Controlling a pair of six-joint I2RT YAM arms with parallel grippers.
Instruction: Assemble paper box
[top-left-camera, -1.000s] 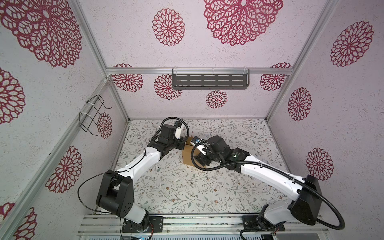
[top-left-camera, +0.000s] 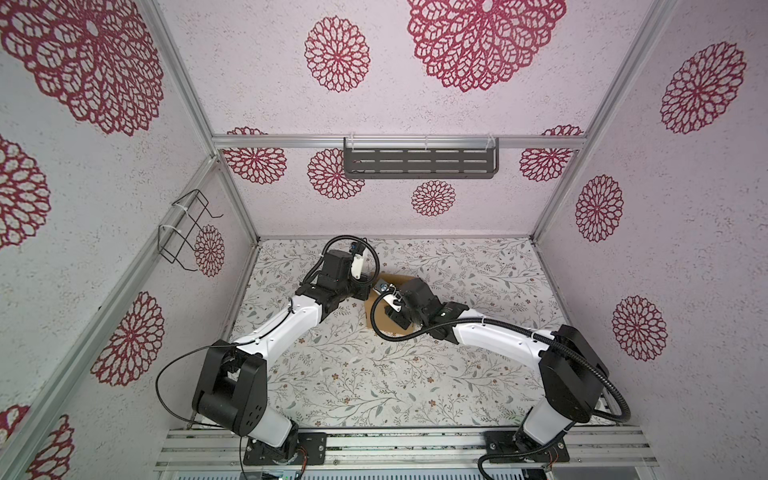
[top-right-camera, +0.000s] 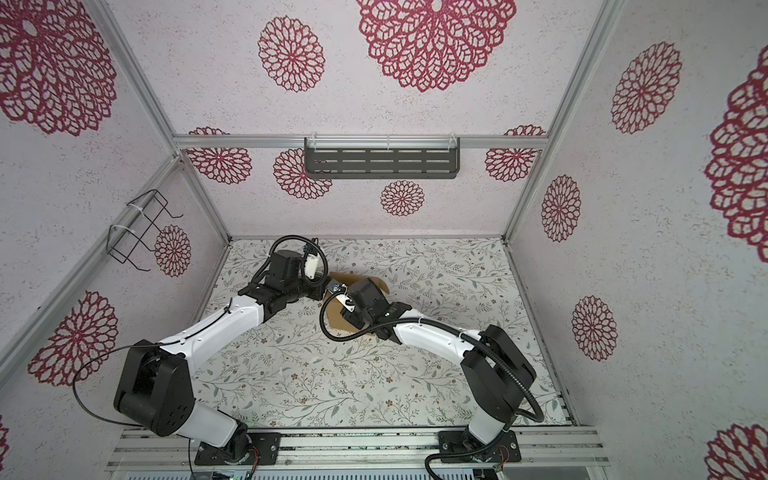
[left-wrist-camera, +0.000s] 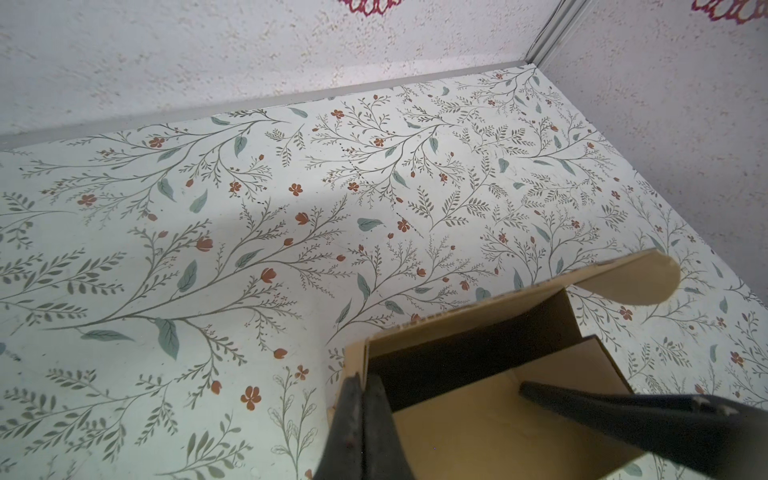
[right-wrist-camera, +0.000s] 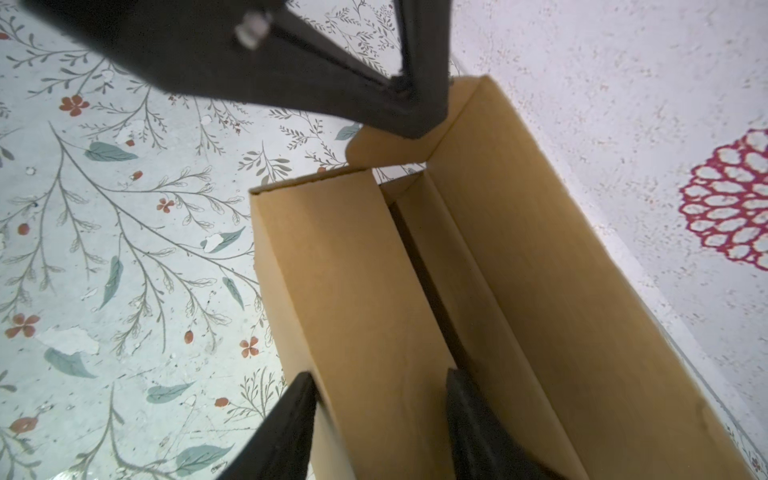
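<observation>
A brown cardboard box (right-wrist-camera: 368, 280) stands open on the table, its lid flap (right-wrist-camera: 552, 264) raised along the far side. In the left wrist view its dark opening (left-wrist-camera: 472, 352) shows between the lid and the top panel. My left gripper is shut at the box's left corner, against a folded edge of card; whether card sits between its tips is unclear. A small rounded side tab (right-wrist-camera: 400, 148) lies just below that gripper in the right wrist view. My right gripper is part open, its fingers (right-wrist-camera: 288, 432) spread across the top panel.
The patterned table (top-left-camera: 352, 384) is clear around the box. A grey shelf (top-left-camera: 420, 164) hangs on the back wall, and a wire rack (top-left-camera: 184, 228) is on the left wall. Both arms' hoses loop close to the box.
My right arm has shifted left, bringing its gripper further over the box. More of the box's raised card shows behind it. The left arm has stayed nearly still.
</observation>
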